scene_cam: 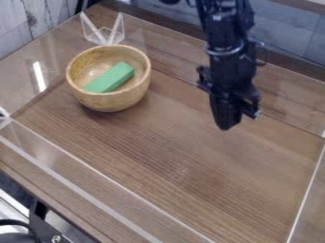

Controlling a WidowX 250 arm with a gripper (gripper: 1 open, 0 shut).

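My black gripper [229, 120] hangs over the right half of the wooden table [178, 180], shut, with nothing visible between its fingers. To its left, a round wooden bowl [79, 66] holds a green block [114, 78], which lies tilted against the bowl's right side.
A clear object [105, 28] stands behind the bowl near the back left edge. The middle and front of the table are clear. A black cable or part [13, 230] shows at the lower left corner.
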